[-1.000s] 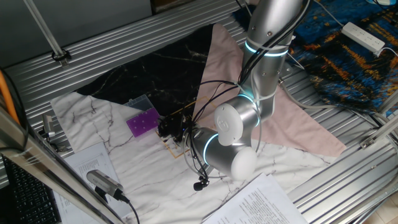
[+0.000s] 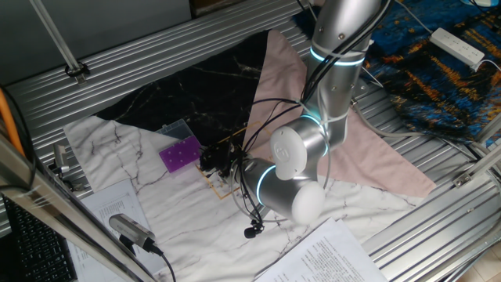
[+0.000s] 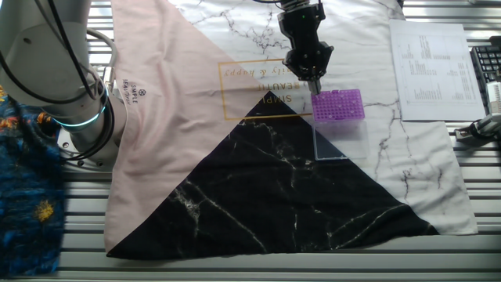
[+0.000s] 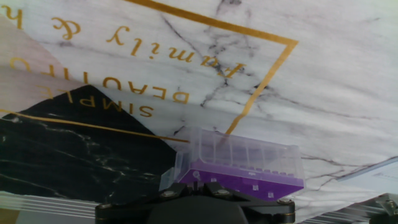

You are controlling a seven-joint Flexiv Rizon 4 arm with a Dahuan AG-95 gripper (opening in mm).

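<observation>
A purple rack box (image 3: 338, 105) with a grid of holes lies on the marble-pattern cloth, its clear lid (image 3: 340, 141) lying open flat beside it. The same purple box (image 2: 180, 154) shows left of the arm's end in exterior view 1. My black gripper (image 3: 315, 86) points down at the box's far-left corner, its narrow tip close to the edge; whether it touches cannot be told. In the wrist view, the box's purple part (image 4: 249, 180) sits just beyond the gripper's dark body, which hides the fingertips. Nothing held can be made out.
Printed sheets (image 3: 429, 70) lie beside the cloth, with a keyboard (image 3: 487, 66) next to them. More paper (image 2: 325, 254) lies at the front in exterior view 1. A small camera on a stand (image 2: 131, 231) stands near the left. Much of the cloth (image 3: 258, 196) is bare.
The arm's end has shifted very slightly over the last second. The purple box and its lid have stayed in place.
</observation>
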